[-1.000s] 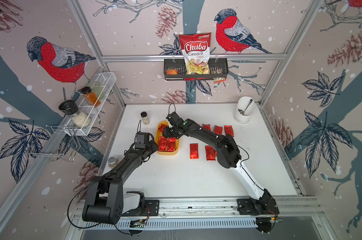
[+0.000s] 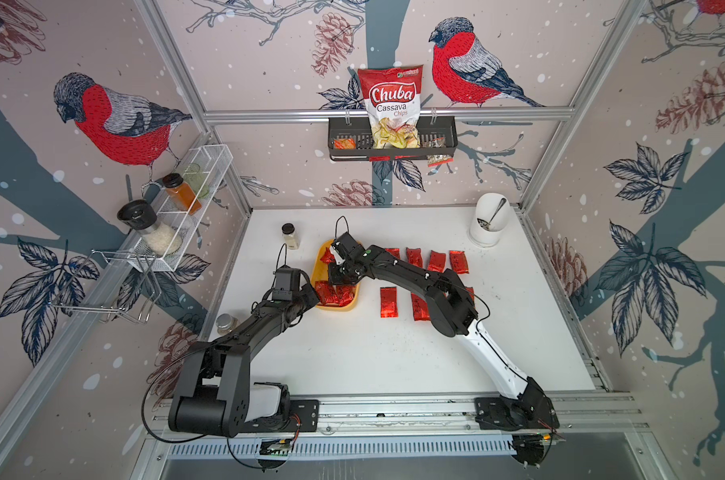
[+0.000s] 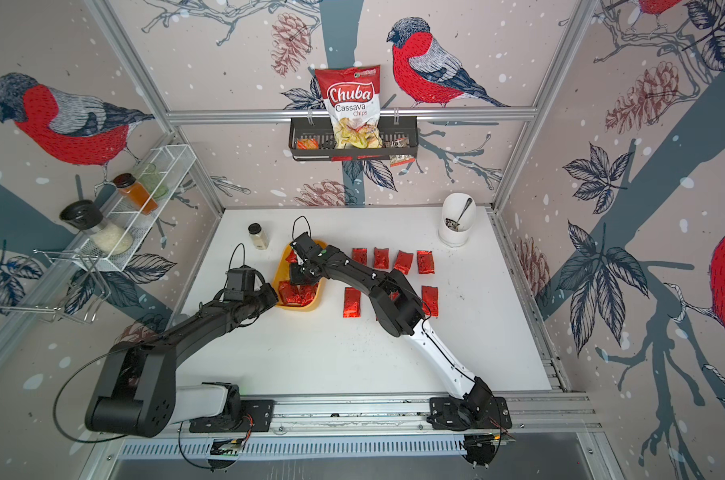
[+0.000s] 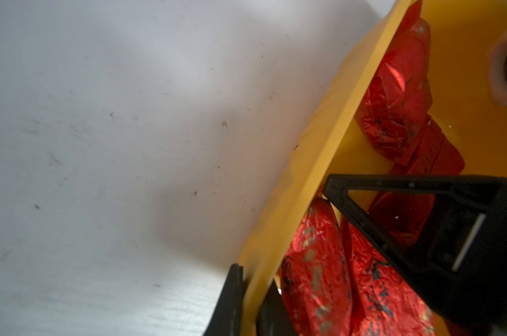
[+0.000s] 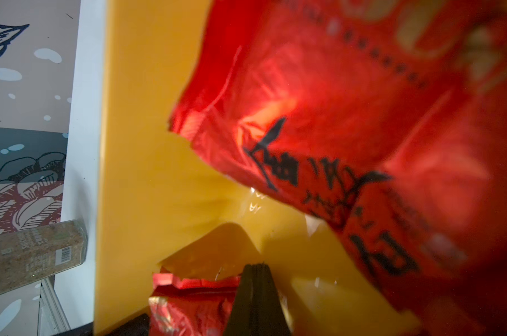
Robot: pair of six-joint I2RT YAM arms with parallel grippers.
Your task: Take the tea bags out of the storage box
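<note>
A yellow storage box point(image 2: 350, 305) holds several red tea bags point(image 4: 315, 268), crumpled foil packets, at the left-centre of the table. My left gripper is shut on the box's near wall in the left wrist view. My right gripper is down inside the box, shut, with nothing visible between its fingers; a large tea bag point(image 5: 365, 112) lies beside it and another point(image 5: 189, 310) lies behind its tip. More tea bags point(image 2: 388, 302) lie on the table right of the box, partly hidden by the right arm.
A spice jar point(image 2: 289, 236) stands behind the box, a white utensil holder point(image 2: 481, 232) at back right. A wire rack point(image 2: 170, 240) hangs at left, a dark shelf with chips at the back. The front and right of the table point(image 2: 538, 336) are clear.
My right gripper and arm have shifted slightly, moving down and left over the last second. The box and the left gripper appear nearly still, with small shifts.
</note>
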